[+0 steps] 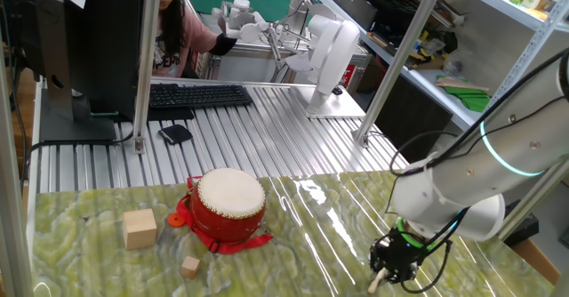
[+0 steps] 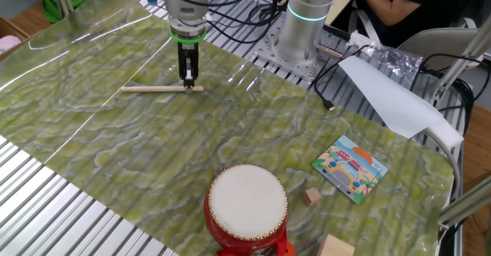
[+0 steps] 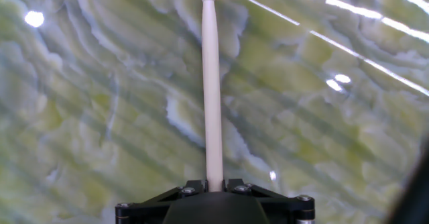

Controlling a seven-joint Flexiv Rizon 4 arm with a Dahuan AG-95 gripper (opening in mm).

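Note:
A pale wooden drumstick (image 3: pixel 212 96) runs straight out from between my fingers in the wrist view, its rounded tip at the top edge. My gripper is shut on it, with a finger close against each side. In exterior view 2 the gripper (image 2: pixel 189 86) points down at the drumstick (image 2: pixel 149 89), holding it near one end, at or just above the table surface; the exact gap cannot be told. Only a short piece of the drumstick (image 1: pixel 377 281) shows below the gripper in exterior view 1. A red drum (image 1: pixel 229 210) with a white head stands well away from the gripper.
A large wooden block (image 1: pixel 140 229) and a small wooden cube (image 1: pixel 189 267) sit near the drum. A colourful picture card (image 2: pixel 350 169) lies beyond the cube. The green marbled table cover (image 2: pixel 138 149) is clear between gripper and drum.

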